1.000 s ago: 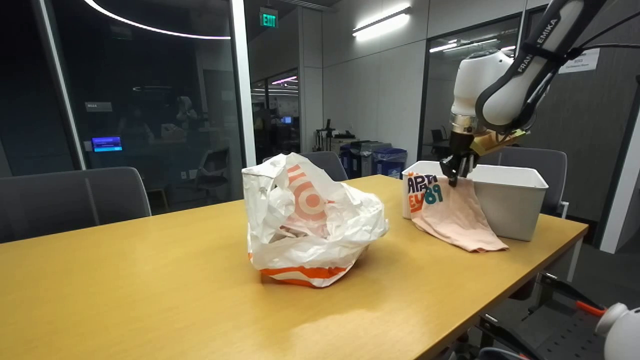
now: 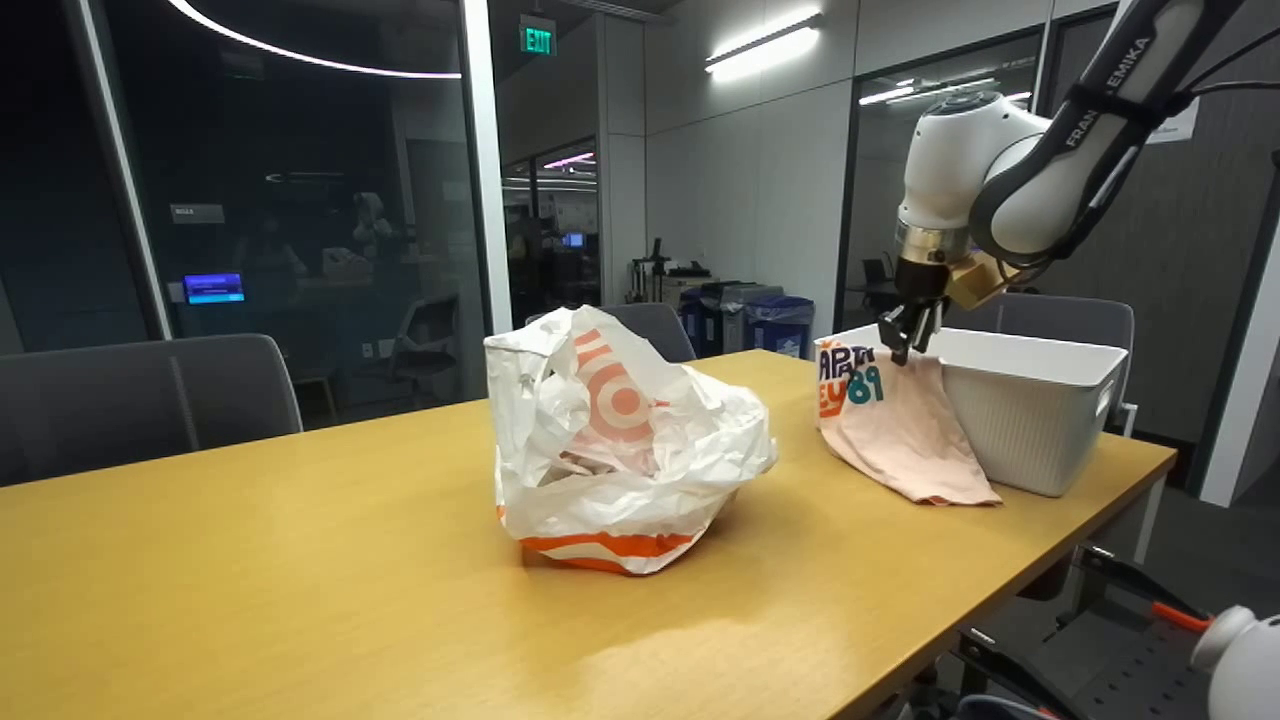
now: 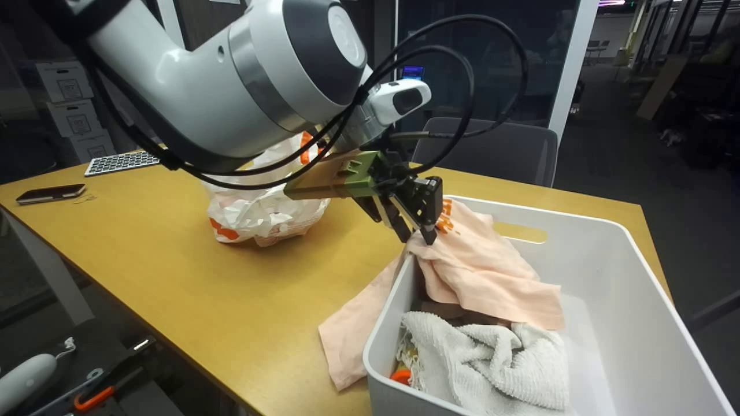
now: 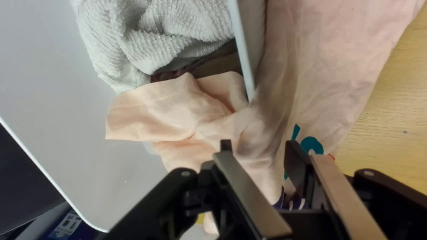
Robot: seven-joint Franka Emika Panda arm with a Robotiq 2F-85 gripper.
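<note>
A pale pink cloth (image 3: pixel 478 267) with printed lettering is draped over the rim of a white bin (image 2: pixel 1034 402). Part of it lies inside, and the rest hangs down outside to the table. My gripper (image 2: pixel 909 348) points down at the draped rim. In the wrist view, its fingers stand apart, with folds of the pink cloth (image 4: pixel 192 116) showing below and between them. The gripper (image 3: pixel 416 238) is at the cloth's top fold in the second exterior view; whether the tips touch it is hard to tell.
A grey-white ribbed towel (image 3: pixel 485 360) lies in the bin beside the pink cloth, partly covering other items. A crumpled white plastic bag (image 2: pixel 630 450) stands mid-table. A phone (image 3: pixel 51 194) and a keyboard (image 3: pixel 124 162) lie at the far end. The bin's other side is bare.
The bin has shifted a little to the right in exterior view 1, and the cloth's lower hem slightly left. The arm has tilted slightly, and the fingers look farther apart than before.
</note>
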